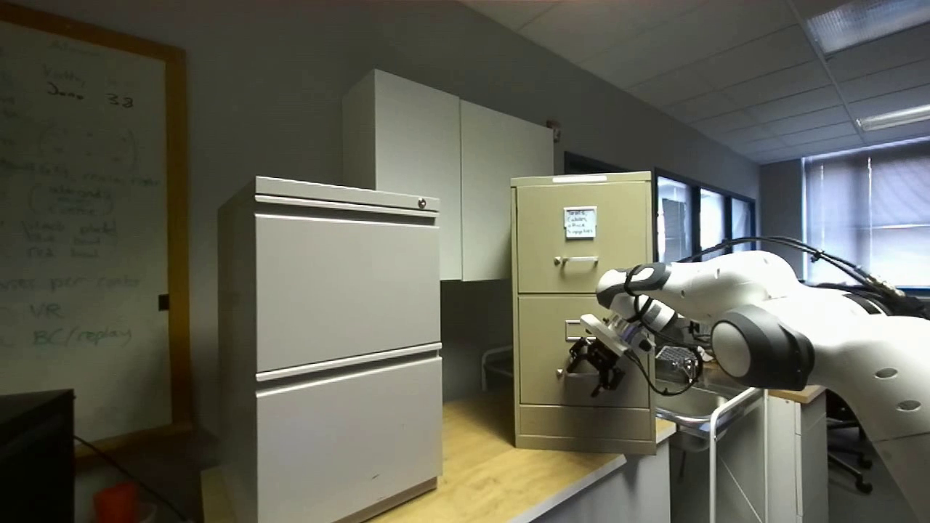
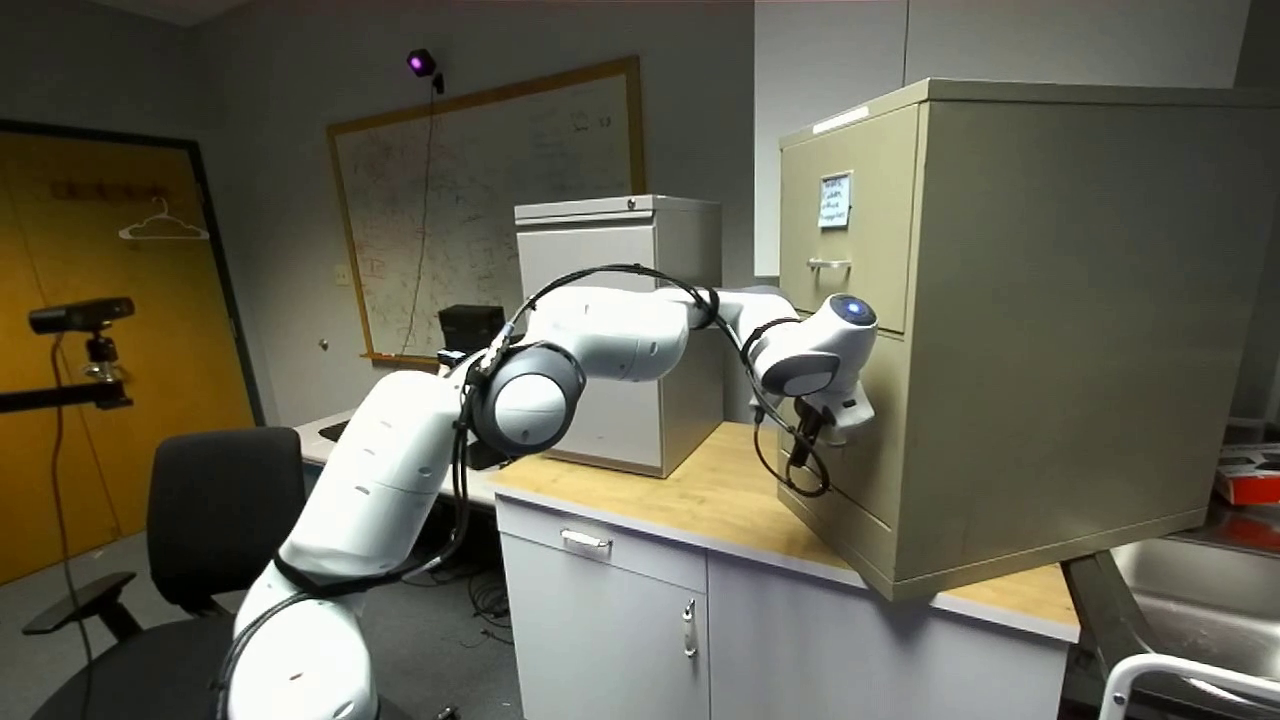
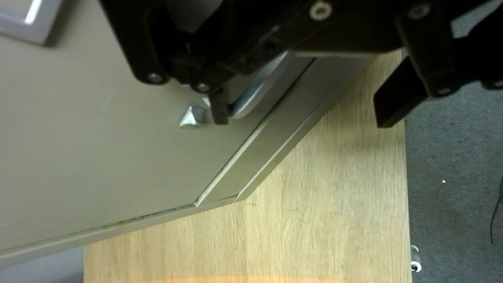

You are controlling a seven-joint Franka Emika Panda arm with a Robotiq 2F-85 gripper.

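Observation:
My gripper is open in front of the lower drawer of a beige filing cabinet. In the wrist view its fingers are spread wide, and one finger overlaps the end of the silver drawer handle, close to a small metal knob. The other finger stands well out from the cabinet, over the wooden counter. Part of the handle is hidden by the gripper, and I cannot tell whether the near finger touches it. Both cabinet drawers look closed.
A grey two-drawer cabinet stands on the same counter, with bare wood between the two cabinets. The upper beige drawer carries a handle and a label. A sink lies beyond the beige cabinet.

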